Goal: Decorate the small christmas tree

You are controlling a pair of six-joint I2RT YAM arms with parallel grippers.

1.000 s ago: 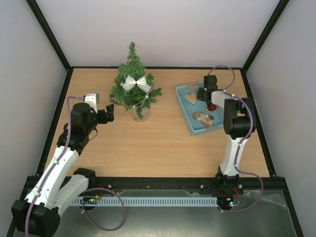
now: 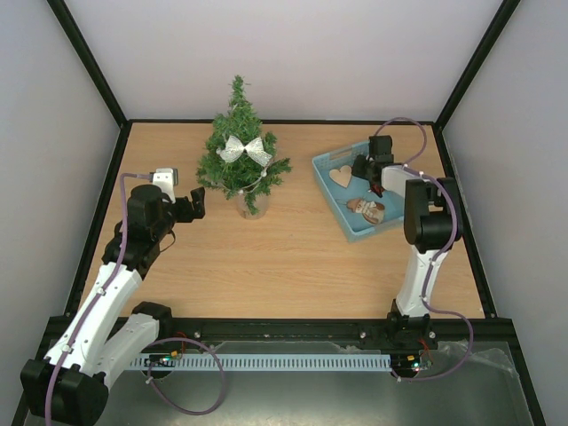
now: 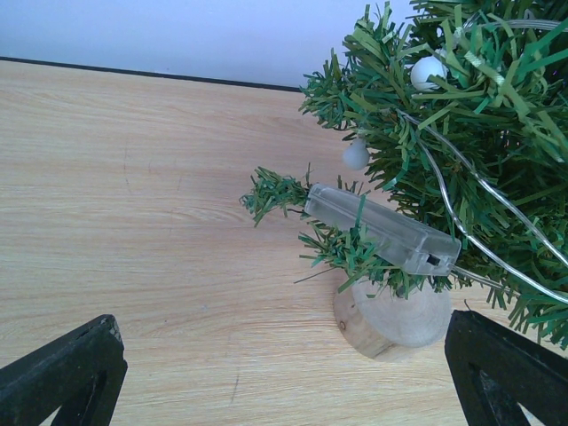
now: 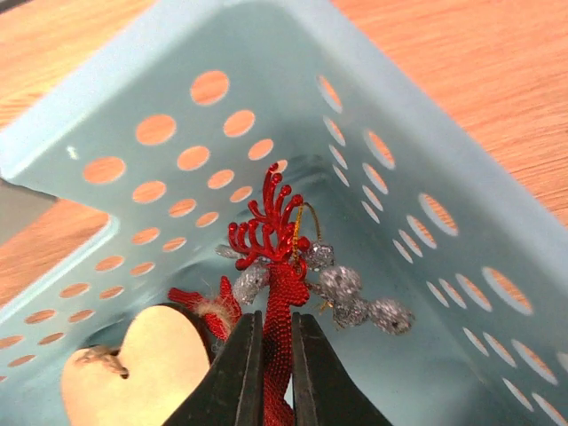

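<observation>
The small green Christmas tree (image 2: 232, 133) stands at the back left of the table, a silver bow (image 2: 245, 149) on its front. My left gripper is open and empty, left of the tree's wooden base (image 3: 390, 318). Inside the blue basket (image 2: 352, 229), my right gripper has its fingertips close together, with the red reindeer-like ornament (image 4: 282, 288) running between them. Whether they grip it or only straddle it, I cannot tell. A wooden heart (image 4: 146, 368) and silver glittery balls (image 4: 342, 293) lie near it in the basket.
A brownish figure ornament (image 2: 366, 209) lies in the front of the basket. Perforated basket walls (image 4: 461, 204) rise close around my right gripper. The table's middle (image 2: 275, 266) is clear. A grey battery box (image 3: 382, 229) hangs low on the tree.
The basket has shifted slightly left, and my right gripper has moved a little. Less of the red ornament shows from above than before. The left arm and the tree have stayed still.
</observation>
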